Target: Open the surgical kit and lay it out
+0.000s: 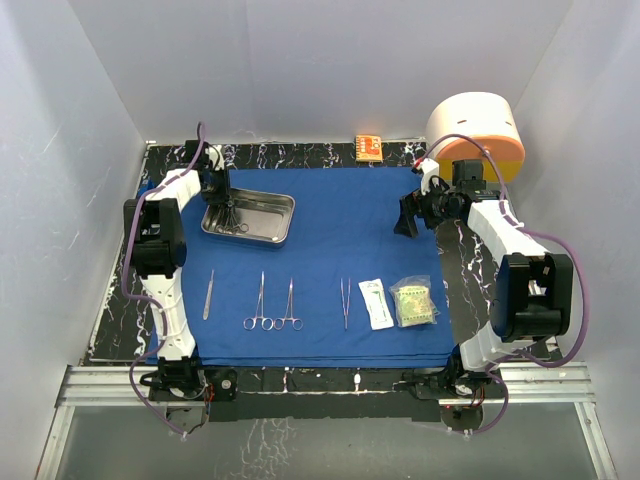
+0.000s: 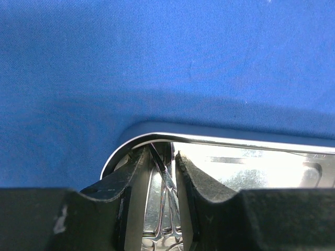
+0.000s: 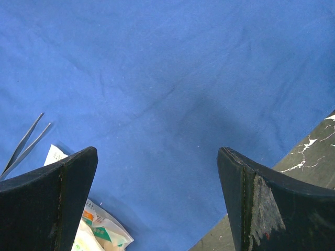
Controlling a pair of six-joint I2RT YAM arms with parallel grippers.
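At the back left a steel tray (image 1: 268, 210) holds scissor-like instruments (image 2: 166, 178). My left gripper is down at the tray's end, its fingers part open around the tips of the instruments. A scalpel handle (image 1: 209, 295), two ringed instruments (image 1: 256, 310) (image 1: 289, 310), tweezers (image 1: 345, 305), a white packet (image 1: 376, 304) and a bagged gauze pack (image 1: 413, 300) lie in a row on the blue cloth (image 1: 340, 220). My right gripper stands open above the cloth at the right, nothing between its fingers.
An orange-and-white container (image 1: 476, 128) stands at the back right, behind the right arm, and a small orange box (image 1: 368, 147) at the back edge. The cloth's middle is clear. Walls surround the back and sides.
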